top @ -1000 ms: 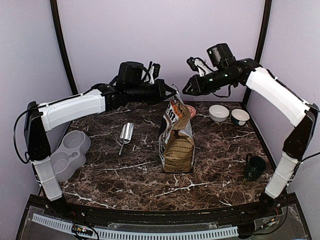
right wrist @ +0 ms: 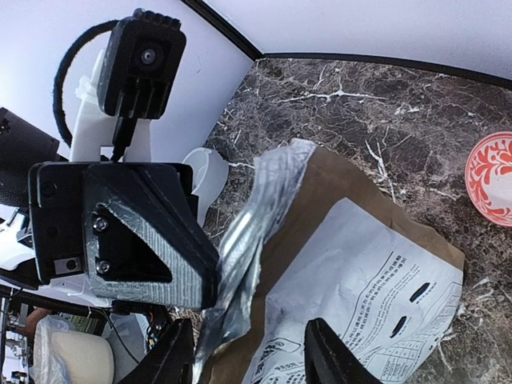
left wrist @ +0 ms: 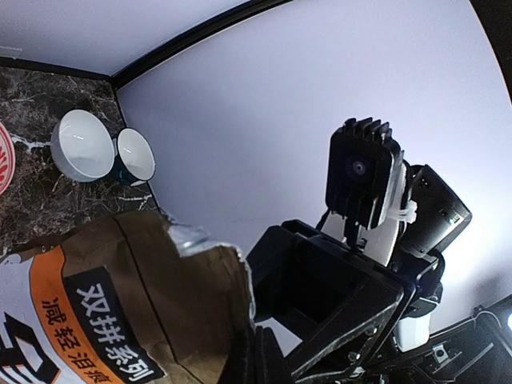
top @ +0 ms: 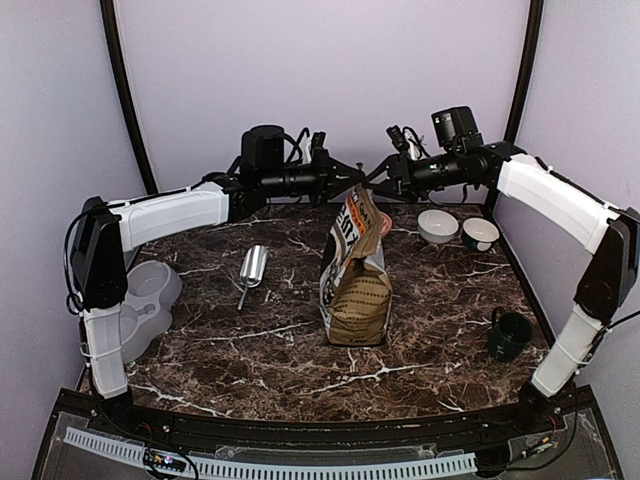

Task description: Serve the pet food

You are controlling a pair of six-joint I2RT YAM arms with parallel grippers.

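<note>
A brown paper food bag (top: 360, 305) stands upright mid-table, its top pulled up. In the right wrist view, my left gripper pinches the bag's silvery-lined top edge (right wrist: 244, 256). From above, my left gripper (top: 359, 175) is shut at the bag's peak. Close to it on the right, my right gripper (top: 371, 186) is part open. Its two dark fingers (right wrist: 324, 356) stand apart, with bag paper showing between and beyond them; contact is hard to tell. To the left lie a metal scoop (top: 254, 265) and a grey two-hollow pet feeder (top: 150, 300).
A white bowl (top: 437, 226) and a dark-outside bowl (top: 480, 234) sit at the back right. A dark mug (top: 509, 335) stands front right. Behind the bag lies a red-patterned round item (right wrist: 490, 178). The front of the table is otherwise clear.
My right gripper has come slightly down by the bag's top. The left one has shifted a little right, with the bag's peak leaning right along with it.
</note>
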